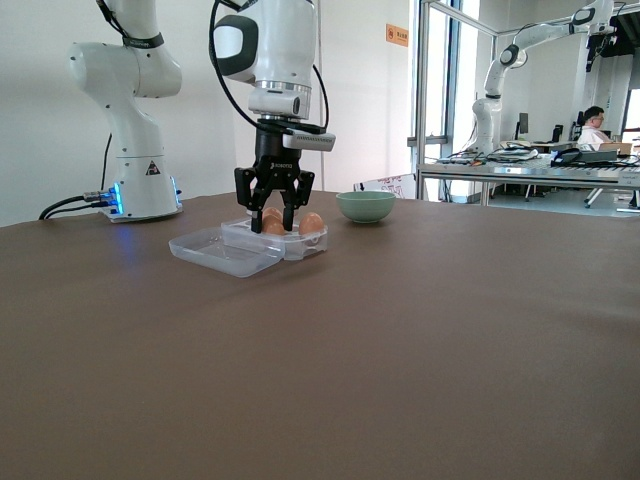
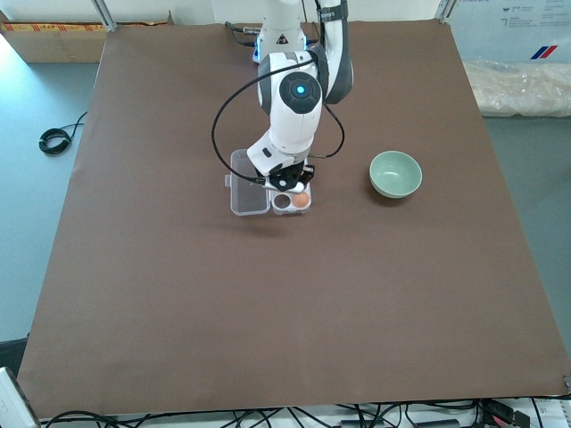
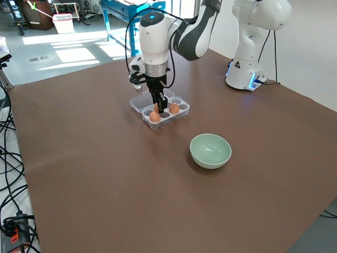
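My black gripper [image 1: 272, 220] is down in a clear plastic egg box [image 1: 225, 255], its fingers on either side of brown eggs; whether they grip one I cannot tell. An egg [image 1: 311, 223] sits at the box's near-right end, and another [image 3: 155, 117] shows in the right view. The box's lid lies open flat beside the compartments. In the left view the arm hides most of the box, with one egg [image 2: 301, 200] showing. A pale green bowl [image 2: 395, 174] stands empty on the table, apart from the box.
The brown table [image 2: 285, 303] is clear across its front and middle. The white arm's base [image 3: 242, 77] stands at the back. Cables [image 2: 98, 419] run along the floor beyond the front edge.
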